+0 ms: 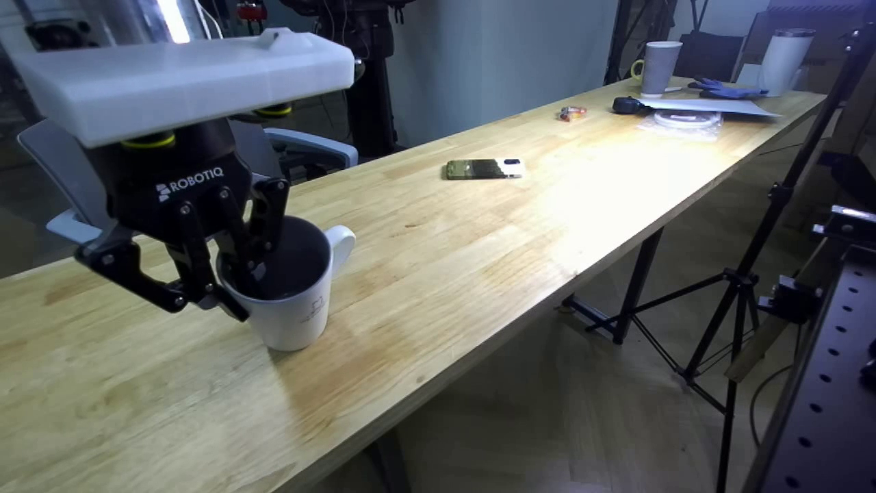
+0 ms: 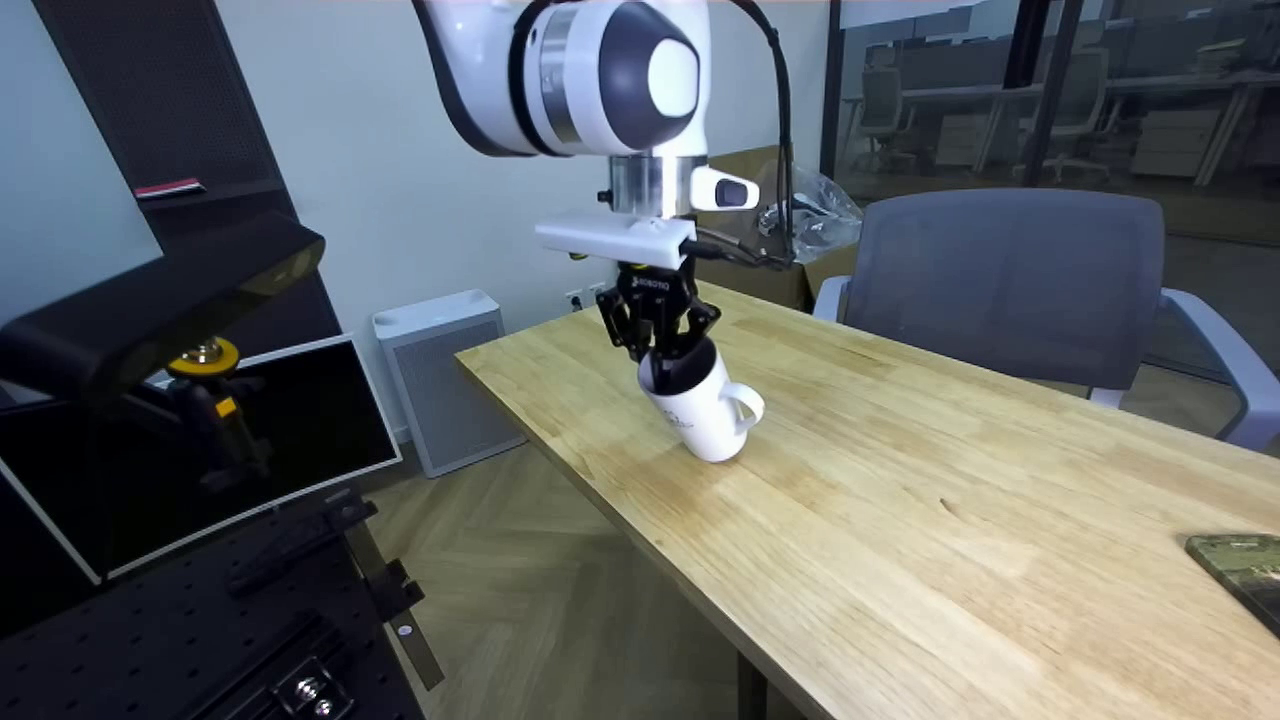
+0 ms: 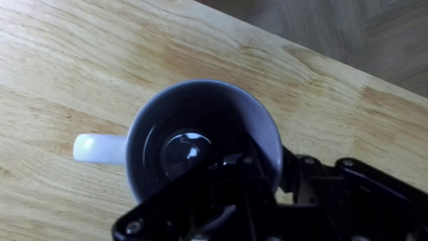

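A white mug (image 1: 289,317) with a dark inside is tilted, its mouth leaning toward my gripper (image 1: 239,297). The fingers are shut on the mug's wall: one finger reaches inside, the other lies outside. In the second exterior view the mug (image 2: 710,422) leans the same way, and its handle points right, away from the gripper (image 2: 663,360). Looking down from the wrist, I see into the empty-looking mug (image 3: 136,120), with the handle at left. My gripper covers its lower right rim. Whether the base touches the table is hard to tell.
The wooden table (image 1: 460,271) is clear around the mug, with its front edge close by. A phone (image 1: 484,168) lies farther along. At the far end stand a grey cup (image 1: 659,70) and a white tumbler (image 1: 786,61), near gloves and paper. An office chair (image 2: 1014,288) stands behind.
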